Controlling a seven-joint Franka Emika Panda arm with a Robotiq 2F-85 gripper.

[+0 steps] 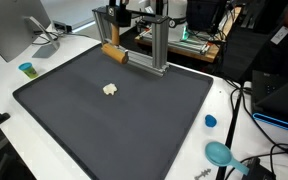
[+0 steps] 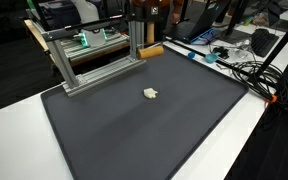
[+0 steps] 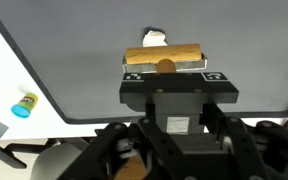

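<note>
A wooden mallet-like tool hangs from my gripper, which is shut on its upright handle. Its cylindrical wooden head lies crosswise below the fingers. In exterior view 2 the head shows beside the metal rack's end, above the board's far part. A small pale, lumpy piece rests on the dark board, apart from the head; the wrist view shows this piece just beyond the head. Most of the handle is hidden by the fingers in the wrist view.
The metal rack stands along the board's edge. Much of the dark board is bare. A small colored can stands off to the left. A teal bowl and a blue object lie off the board on the white table.
</note>
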